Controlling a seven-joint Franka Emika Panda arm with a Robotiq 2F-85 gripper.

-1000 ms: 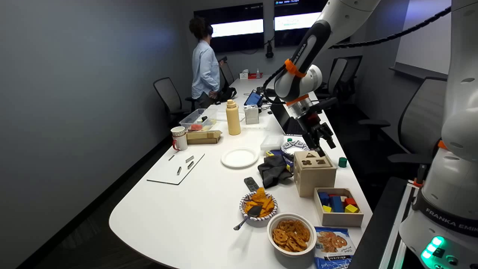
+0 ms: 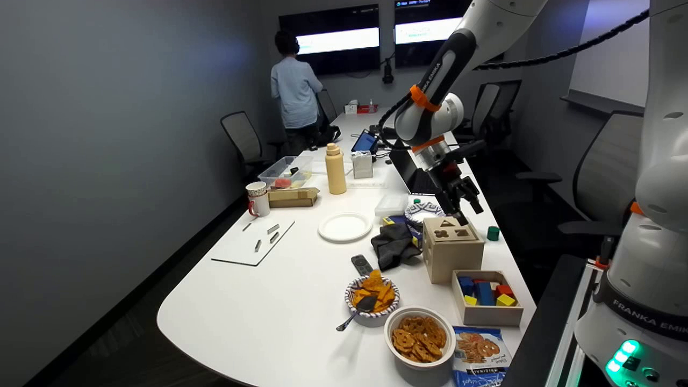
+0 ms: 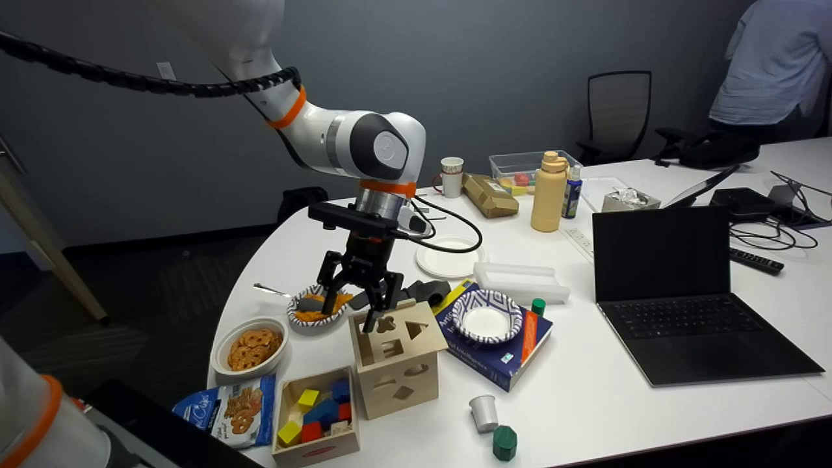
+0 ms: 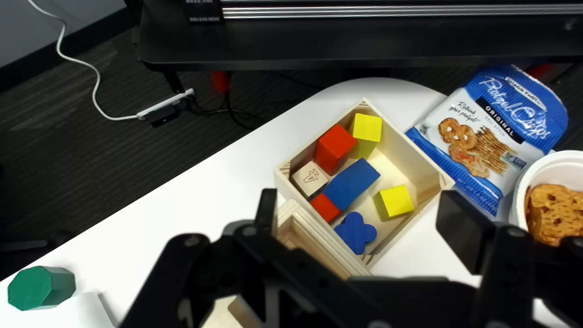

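Note:
My gripper (image 3: 351, 313) stands open above the wooden shape-sorter box (image 3: 399, 382), and nothing is between its fingers. In the wrist view the two fingers (image 4: 462, 229) are wide apart, with an open wooden tray (image 4: 421, 164) seen beyond them. Coloured blocks lie loose in that tray: a red block (image 4: 334, 148), a blue block (image 4: 351, 182), a yellow block (image 4: 394, 202), a blue clover-shaped block (image 4: 356, 232) and others. Shaped holes show in the sorter's top and side. A green block (image 3: 504, 442) and a small white cup (image 3: 483, 413) rest on the table beside the sorter.
Near the tray are a pretzel bag (image 2: 481, 355), a bowl of pretzels (image 2: 419, 338) and a bowl of orange chips (image 2: 372, 296). A book (image 3: 499, 363) with a patterned bowl (image 3: 487, 316) lies on the sorter's other side. The table's left front part is bare.
The arm and the tabletop objects look unmoved. Only the person at the back has turned and shifted slightly left.

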